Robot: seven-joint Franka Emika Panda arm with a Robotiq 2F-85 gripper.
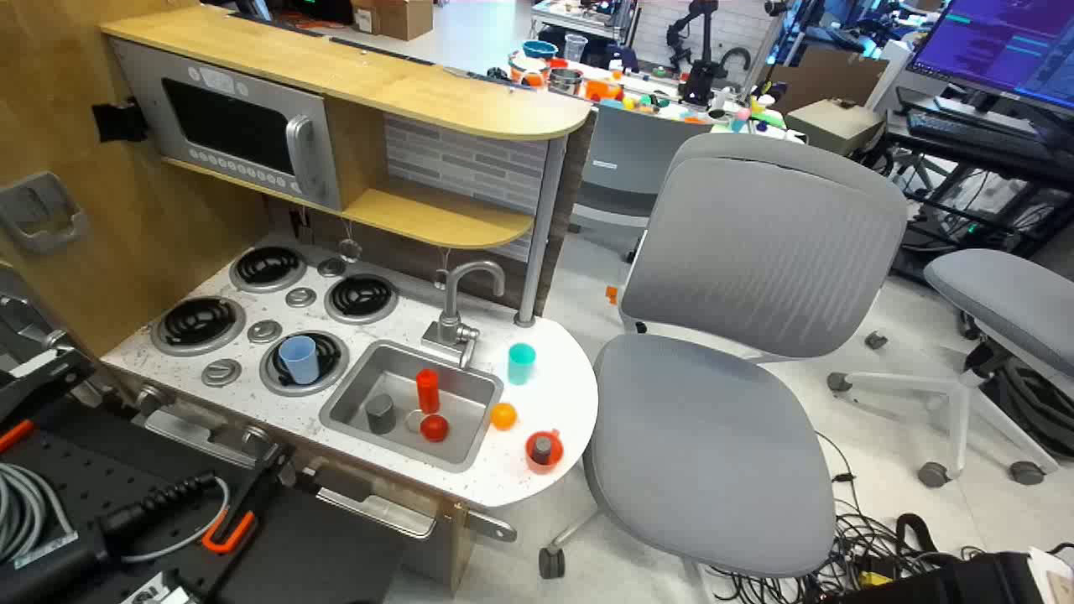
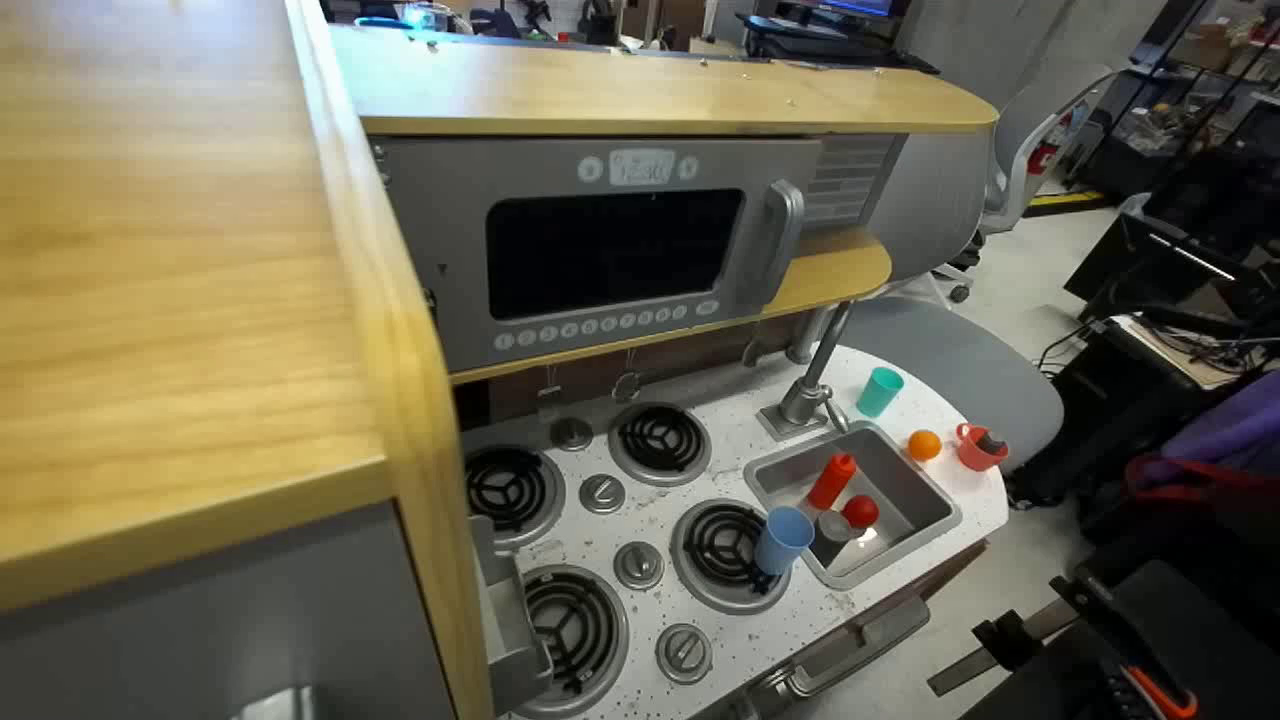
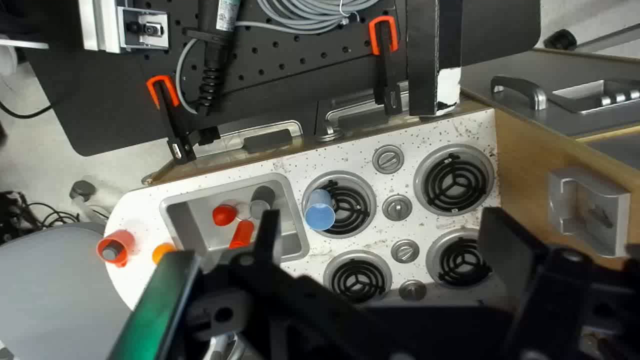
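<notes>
My gripper stands open high over the toy kitchen in the wrist view, its fingers wide apart and nothing between them. On the front burner beside the sink is a light blue cup (image 1: 299, 358). The sink (image 1: 342, 399) holds a red bottle-like piece (image 1: 429, 391), a red ball (image 1: 434, 429) and a dark grey cylinder (image 1: 380, 413). To the sink's right are a teal cup (image 1: 520, 363), an orange ball (image 1: 504, 416) and a red cup (image 1: 533, 464) with a grey piece (image 1: 541, 449) inside. The gripper cannot be made out in either exterior view.
A faucet (image 1: 452, 310) rises behind the sink. Above the stove hang a closed microwave (image 2: 612, 258) and a wooden shelf (image 1: 443, 220). A grey chair (image 1: 705, 443) stands by the counter's rounded end. Orange-tipped clamps (image 3: 163, 90) hold the black board at the front.
</notes>
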